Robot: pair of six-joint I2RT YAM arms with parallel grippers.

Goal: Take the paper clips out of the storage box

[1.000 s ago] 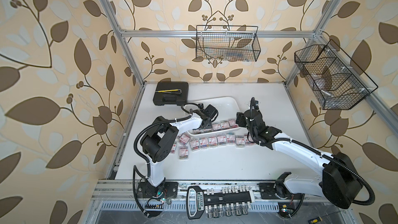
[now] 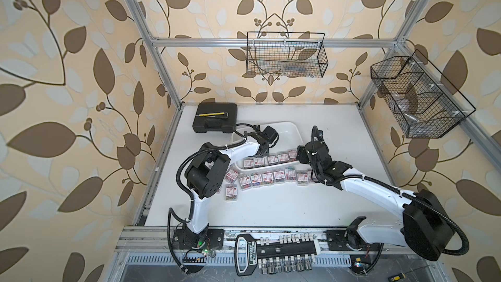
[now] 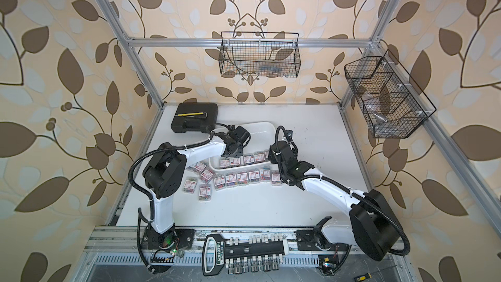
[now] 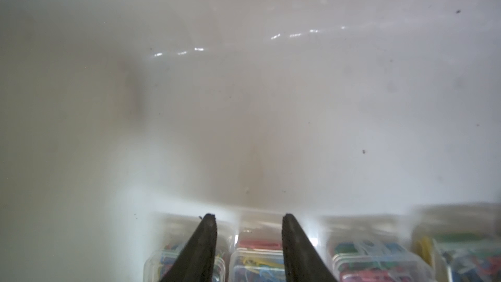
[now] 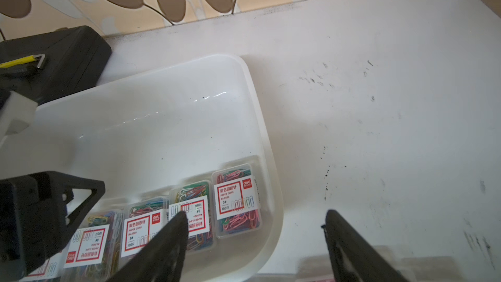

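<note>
In the white storage box [image 2: 288,131], several clear paper clip boxes stand along the near wall, among them the rightmost paper clip box [image 5: 236,198]. Low over the left part of that row is my left gripper. Its fingers are partly apart, with a clip box [image 4: 258,267] showing between and below them; a neighbouring clip box's edge shows there too, and whether anything is gripped is unclear. My right gripper stands open over the storage box's right rim, empty between its fingers.
Several clip boxes, including one nearby [image 2: 231,193], lie on the table in front of the storage box. A black case [image 2: 215,117] with a yellow tool stands at the back left. The table's right side is clear.
My left gripper has shifted slightly right along the storage box, uncovering more of the row's left end. The right arm has moved only slightly.
</note>
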